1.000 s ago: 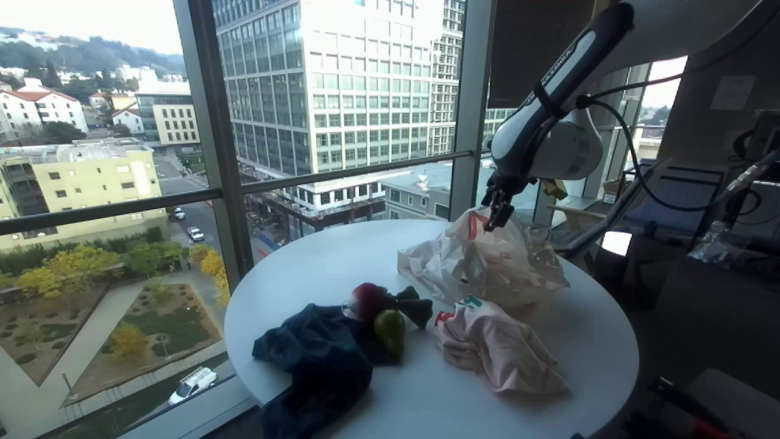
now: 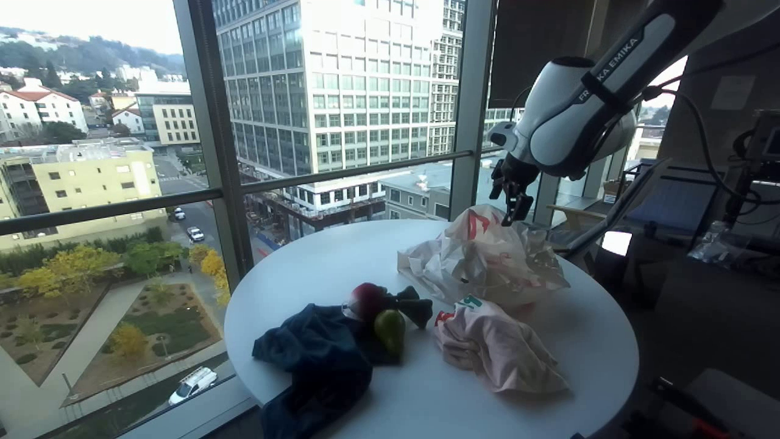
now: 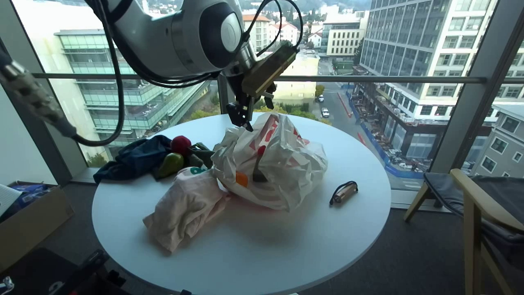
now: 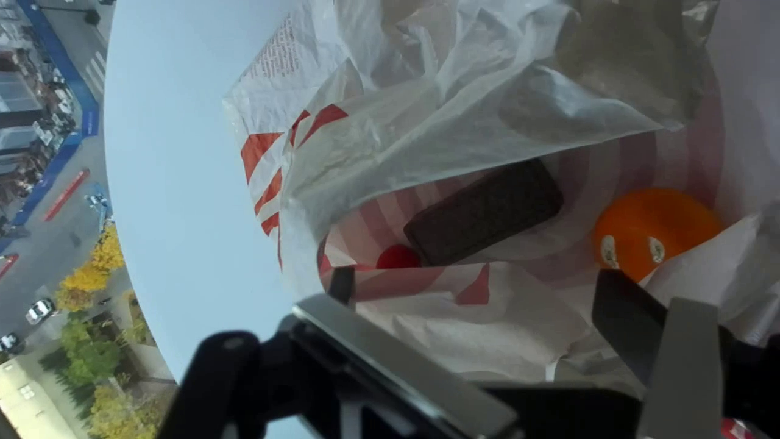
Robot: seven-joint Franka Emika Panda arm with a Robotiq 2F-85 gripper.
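My gripper (image 2: 509,201) stands open above the white plastic bag (image 2: 475,256) with red markings, on the round table's far right in exterior view 1. From the wrist view, the bag's mouth gapes below the spread fingers (image 4: 629,318). Inside lie a dark rectangular block (image 4: 486,212), an orange fruit (image 4: 651,227) with stickers, and a small red round thing (image 4: 398,257). Nothing shows between my fingers. In exterior view 2 the gripper (image 3: 253,115) hovers at the bag's upper left edge; whether it touches the plastic, I cannot tell.
A pink cloth (image 3: 189,206) lies beside the bag. Dark blue cloth (image 2: 314,358), a red round fruit (image 2: 367,300) and a green pear (image 2: 389,329) sit together. A small brown object with a black cord (image 3: 344,193) lies apart. The table's front (image 3: 275,250) is clear.
The arm has turned and my gripper has risen slightly and shifted right in exterior view 1. The bag, cloths and fruit look unmoved.
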